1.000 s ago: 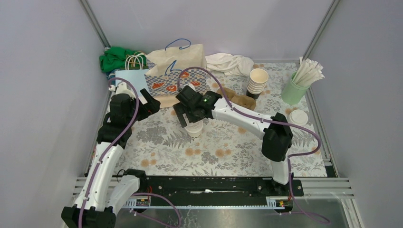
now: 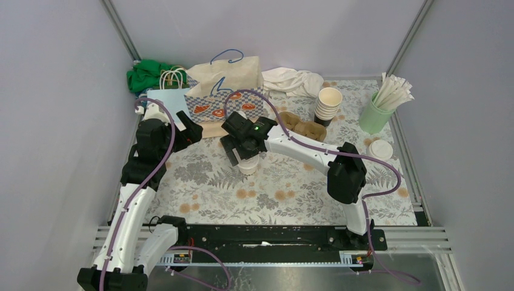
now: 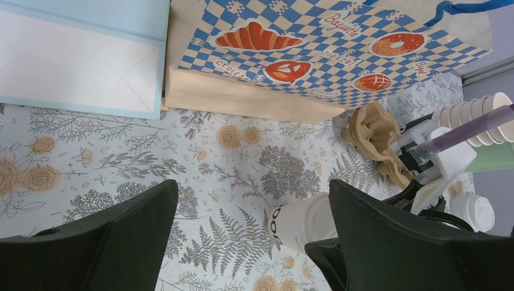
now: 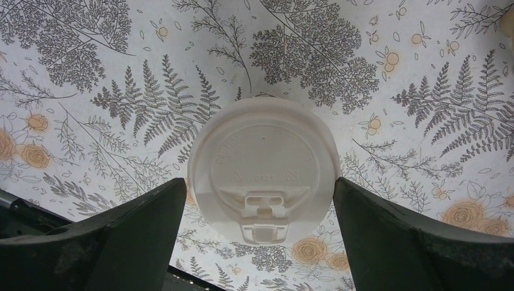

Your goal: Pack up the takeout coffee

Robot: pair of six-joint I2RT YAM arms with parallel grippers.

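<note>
A lidded paper cup stands upright on the floral surface near the middle; in the right wrist view its white lid sits between the fingers of my open right gripper, which is just over it. My left gripper is open and empty at the left, facing the paper bags at the back. In the left wrist view the cup lies in the gap beyond the fingers, partly hidden by them and the right arm. A cardboard cup carrier rests behind the right arm.
Stacked cups, a green holder of wrapped items and a stack of lids stand on the right. A light blue bag, green cloth and white cloth are at the back. The front middle surface is clear.
The right arm's elbow has shifted slightly left; its gripper stays over the cup, nearly in place. The left arm has barely moved.
</note>
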